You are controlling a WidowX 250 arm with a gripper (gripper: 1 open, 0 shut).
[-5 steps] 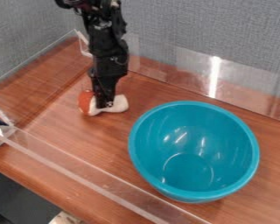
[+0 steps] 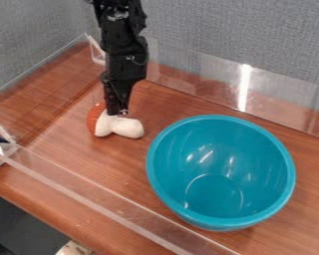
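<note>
My black gripper (image 2: 117, 106) hangs down over a small soft-looking object (image 2: 123, 127), white with an orange end at the left, lying on the wooden table. Its fingertips are at or just over the object's upper edge; whether they touch it, and how wide they stand, I cannot tell. A turquoise bowl (image 2: 218, 164) sits to the right of the object, apart from it.
The wooden table (image 2: 83, 209) has clear strips of transparent plastic along its back and front. Grey walls stand behind. A pale frame-like item (image 2: 0, 149) is at the left edge.
My gripper has risen slightly from lower over the white and orange object, uncovering more of it. The object still lies on the table.
</note>
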